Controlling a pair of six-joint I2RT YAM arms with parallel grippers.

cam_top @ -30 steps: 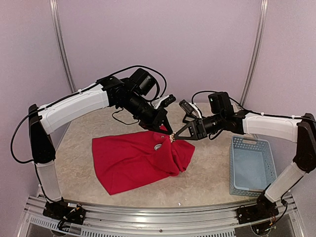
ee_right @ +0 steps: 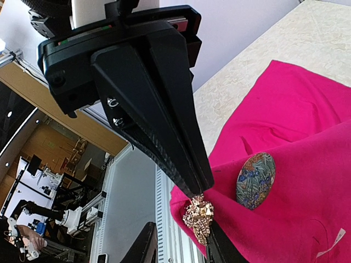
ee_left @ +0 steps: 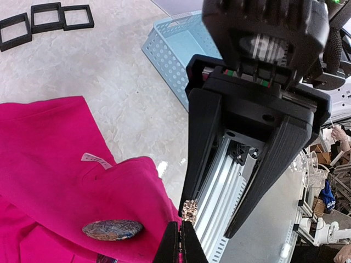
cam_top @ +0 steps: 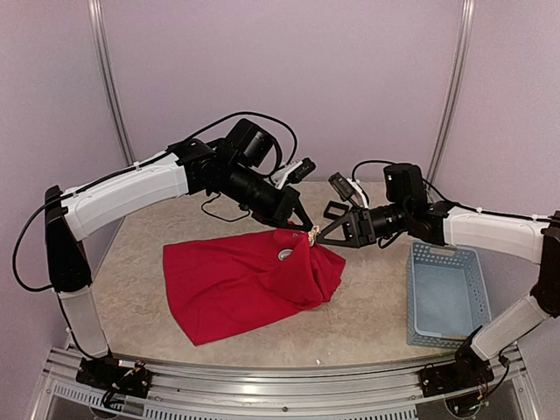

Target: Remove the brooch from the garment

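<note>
A red garment lies on the table, its right part bunched up beneath both grippers. A sparkly gold brooch sits at that raised fold, between the grippers. My left gripper is shut, its tips at the brooch and fabric from above; whether anything thin is between them is unclear. My right gripper stands open, with one finger touching or very near the brooch. An oval patterned patch shows on the cloth.
A light blue plastic basket stands at the right of the table. Black square frames lie on the table. The back left of the table is clear.
Both grippers and the brooch have shifted slightly right and up in the top view, and the raised fold of cloth with them. The right arm has moved more than the left.
</note>
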